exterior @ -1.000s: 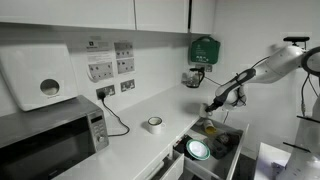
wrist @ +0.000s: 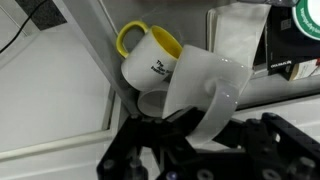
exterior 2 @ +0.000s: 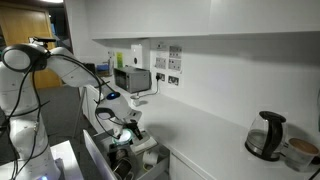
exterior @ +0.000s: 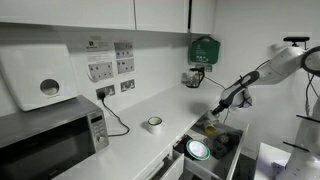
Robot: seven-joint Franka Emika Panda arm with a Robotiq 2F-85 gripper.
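My gripper is shut, low in the wrist view, and reaches over the open drawer. A white mug lies tilted right in front of it, its thick handle running down to the dark fingers. Whether the fingers grip that handle cannot be told, since the mug hides the fingertips. Just beyond is another white mug with printed lettering and a yellow handle and inside. In exterior view 1 my gripper is small and hangs above the drawer's far end.
The drawer stands open below the counter. In it lie a pale round dish and dark items. A white pot and a microwave stand on the counter. A glass kettle is farther right.
My gripper has shifted a little to the right in exterior view 1, and the arm behind it has changed its bend. The dishes in the drawer look unmoved.
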